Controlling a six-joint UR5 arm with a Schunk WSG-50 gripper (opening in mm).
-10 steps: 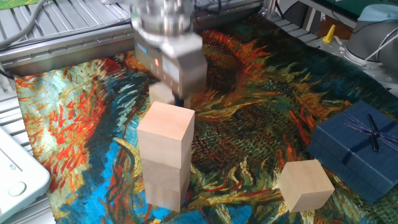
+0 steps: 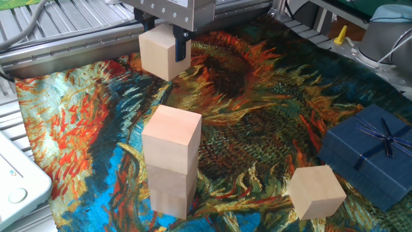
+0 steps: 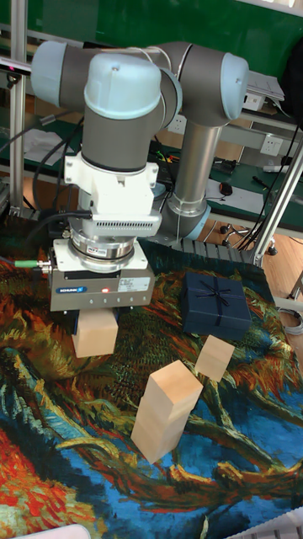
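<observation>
A pale wooden cube point(image 2: 156, 55) is held up in the air, with my gripper point(image 2: 165, 44) shut on it; one dark finger point(image 2: 181, 48) lies along its side. In the other exterior view the same cube point(image 3: 95, 334) hangs beneath the gripper body. Nearer the camera stands an upright stack of wooden blocks point(image 2: 168, 154), apparently three high, its layers slightly offset. The held cube is apart from this stack, behind it in exterior view 2. Another single cube point(image 2: 317, 192) rests on the cloth to the right of the stack.
A dark blue gift box point(image 2: 369, 151) with a ribbon sits at the right, close to the single cube. The painted cloth point(image 2: 244, 116) covers the table, with bare room behind the stack. A white device point(image 2: 22, 183) stands at the left edge.
My gripper has risen with the cube in it, from low behind the stack to well above and behind it. The stack, the single cube and the box have stayed put.
</observation>
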